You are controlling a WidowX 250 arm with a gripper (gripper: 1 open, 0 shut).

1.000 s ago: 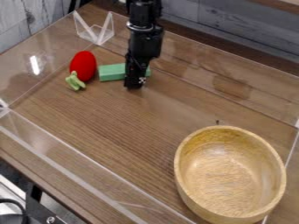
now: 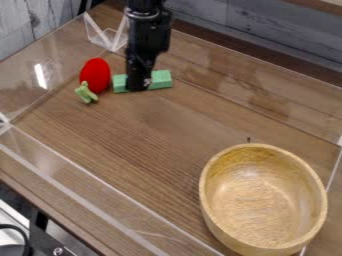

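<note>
The black gripper [image 2: 142, 78] hangs low over a green block [image 2: 159, 80] in the upper middle of the table [image 2: 160, 160], its fingers at the block. It looks shut; whether anything is between the fingertips is too small to tell. Left of the block lies a red object [image 2: 95, 73], with a small light-green piece [image 2: 86, 93] just below it.
A large tan bowl [image 2: 262, 235] stands at the lower right. A clear wire-like or plastic item [image 2: 107, 35] is at the upper left, by the arm. The middle of the table is clear.
The gripper has moved left, from the block's right part toward its middle. The block shows more to the gripper's right now.
</note>
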